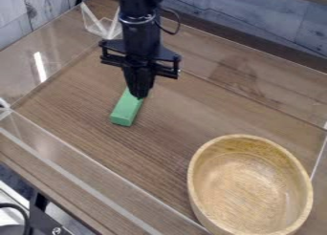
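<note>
A green rectangular block [125, 109] lies flat on the wooden table, left of centre. My black gripper [141, 84] points down just above the block's upper end, partly covering it. Whether its fingers are open or shut is hard to make out.
A tan round bowl [250, 184] sits at the lower right. The wooden table [228, 91] is clear in the middle and upper right. Walls border the back and upper left, and a black cable lies at the lower left corner.
</note>
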